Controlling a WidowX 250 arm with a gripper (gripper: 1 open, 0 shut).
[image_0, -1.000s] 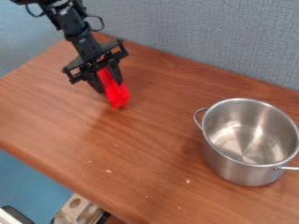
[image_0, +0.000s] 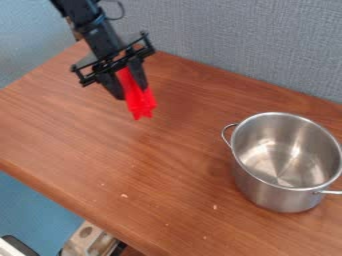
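Note:
My black gripper (image_0: 123, 70) hangs over the back left of the wooden table, shut on a bright red object (image_0: 139, 98) that hangs tilted beneath it, its lower end toward the front. The gripper partly hides the object's upper end. A steel pot (image_0: 281, 160) with side handles stands on the right of the table.
The wooden table (image_0: 147, 170) is clear in the middle and front. A grey textured wall (image_0: 241, 50) runs behind it. Blue floor shows beyond the left edge, with metal parts at the bottom left.
My gripper has risen a little and shifted slightly right with the red object in it. The pot has not moved.

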